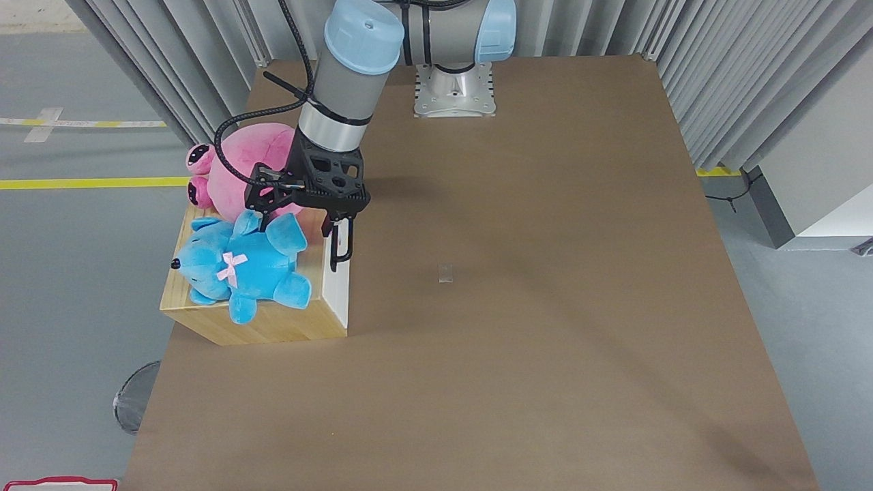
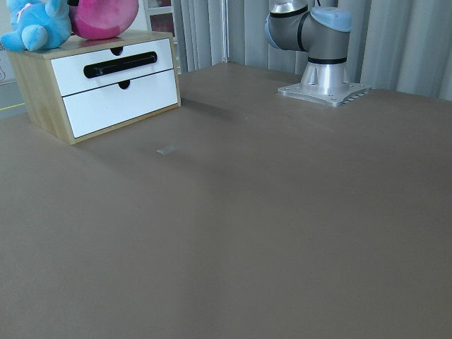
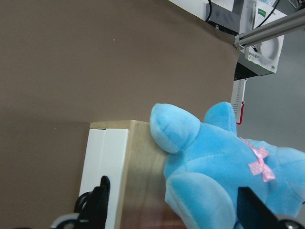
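A blue plush toy with a pink bow lies on top of a small wooden cabinet with two white drawers and a black handle; in the wrist view it fills the lower right. A pink plush toy sits behind it. My gripper hangs over the cabinet beside the blue toy, near the drawer side. In the wrist view its two black fingers stand apart at the bottom edge, with cabinet and part of the blue toy between them; nothing is clearly held.
The brown table is bare to the right of and in front of the cabinet, apart from a small patch of tape. The arm's base plate stands at the back. The cabinet sits near the table's left edge.
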